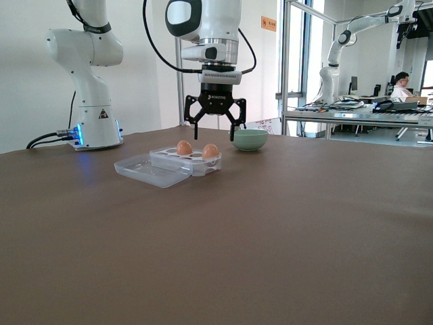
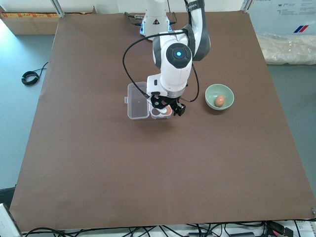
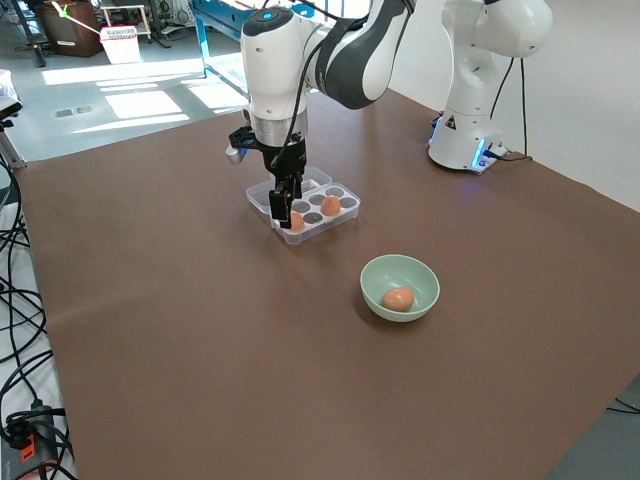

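My black gripper (image 1: pixel 214 130) stands open above the clear plastic egg tray (image 1: pixel 155 172), its fingers apart with nothing seen between them; in the right view it (image 3: pixel 285 205) is over the tray. The tray holds two brown eggs, one (image 1: pixel 184 148) at the left and one (image 1: pixel 210 152) at the right; in the right view its holes (image 3: pixel 316 217) show, with the lid folded open beside it. In the left view the arm hides much of the tray. A green bowl (image 2: pixel 212 101) to the right holds a brown egg (image 2: pixel 219 100).
The white arm's base (image 1: pixel 98 128) stands at the back of the brown table (image 2: pixel 158 173), whose front half is clear. Cables (image 3: pixel 20 350) lie along one side, off the tabletop.
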